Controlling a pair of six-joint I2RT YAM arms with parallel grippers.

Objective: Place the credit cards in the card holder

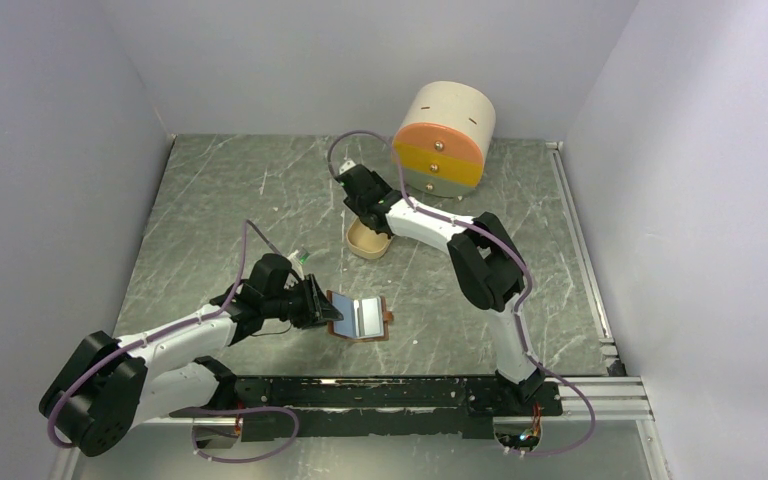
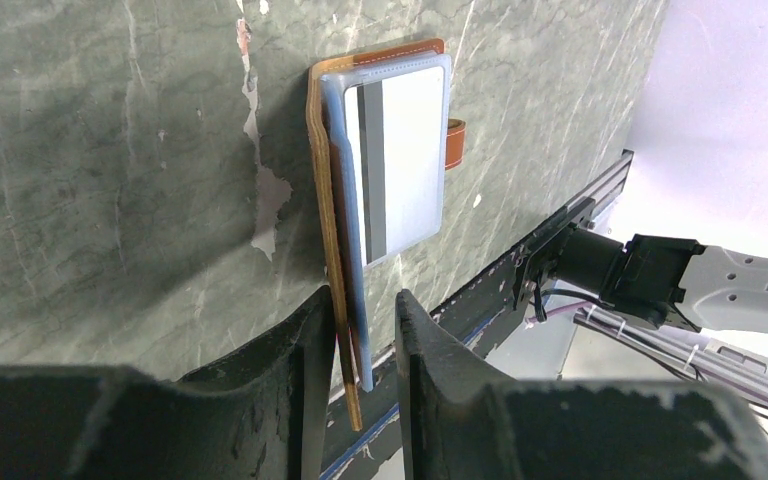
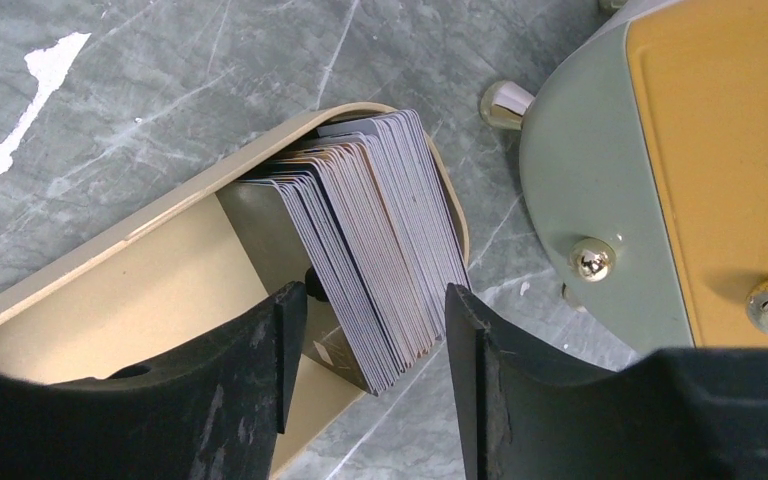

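A brown card holder point(image 1: 370, 317) with clear sleeves lies open near the front edge; in the left wrist view a white card with a dark stripe point(image 2: 400, 160) shows in its sleeve. My left gripper is part open at the holder's upright cover edge point(image 2: 328, 220); whether it grips that cover is unclear. At the back, a beige tray point(image 1: 368, 243) holds a stack of many cards point(image 3: 370, 240) leaning at one end. My right gripper is part open over this stack, fingertips on either side of its lower part.
A rounded drawer unit point(image 1: 445, 130) with orange, yellow and grey-green fronts stands just right of the tray at the back. The table point(image 1: 200, 220) is clear at the left and on the right side; walls surround it.
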